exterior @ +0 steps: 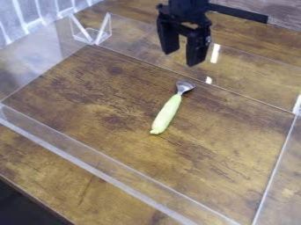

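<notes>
A pale yellow-green, elongated object like a corn cob or handle [166, 115], with a grey metallic piece at its upper end, lies diagonally on the wooden surface inside a clear-walled enclosure. Above it, toward the back, my black gripper [184, 50] hangs in the air with its two fingers apart and nothing visible between them.
Clear low walls [118, 181] border the wooden work area [83, 97] on its sides. A small clear bracket [91, 32] stands at the back left. The floor of the enclosure around the object is free.
</notes>
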